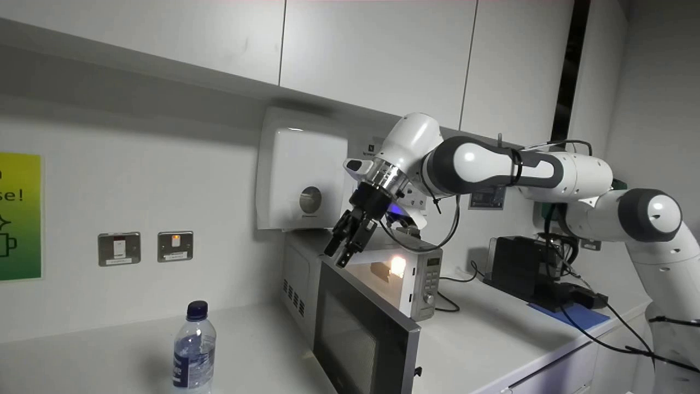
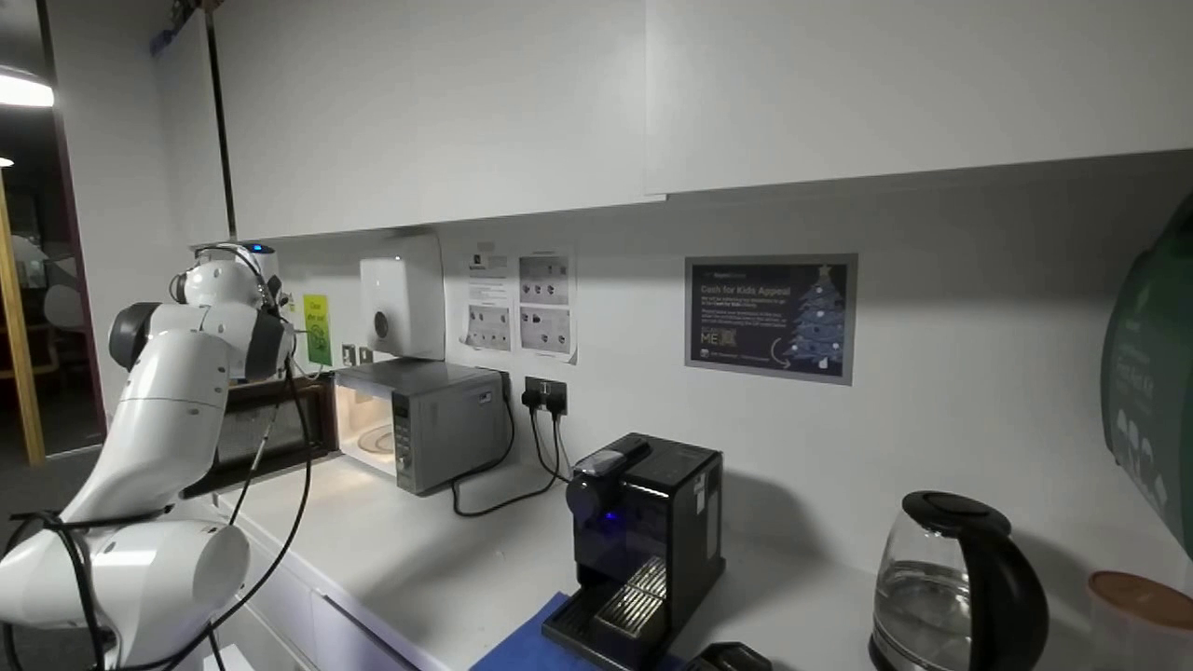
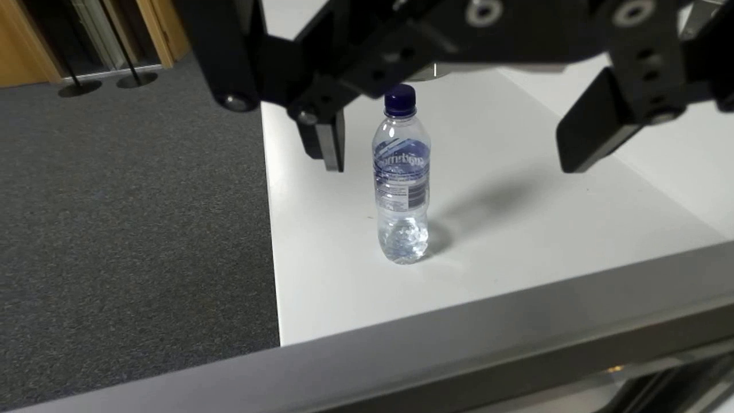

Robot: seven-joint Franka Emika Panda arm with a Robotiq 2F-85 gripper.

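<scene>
My gripper (image 1: pixel 334 258) hangs above the open microwave door (image 1: pixel 361 325), tilted down and to the left in exterior view 1. Its fingers stand wide apart in the wrist view, one finger (image 3: pixel 597 124) at the right, with nothing held between them. A clear water bottle (image 3: pixel 402 186) with a dark blue cap stands upright on the white counter, beyond the door's top edge and well clear of the fingers. In exterior view 1 the same bottle (image 1: pixel 194 354) is at the lower left. The microwave (image 2: pixel 453 425) is lit inside.
Above the counter hang wall cupboards (image 1: pixel 374 52) and a white dispenser (image 1: pixel 302 171). A coffee machine (image 2: pixel 649 537) and a kettle (image 2: pixel 951 593) stand farther along. The counter (image 3: pixel 481 227) around the bottle is bare; its edge drops to the floor at left.
</scene>
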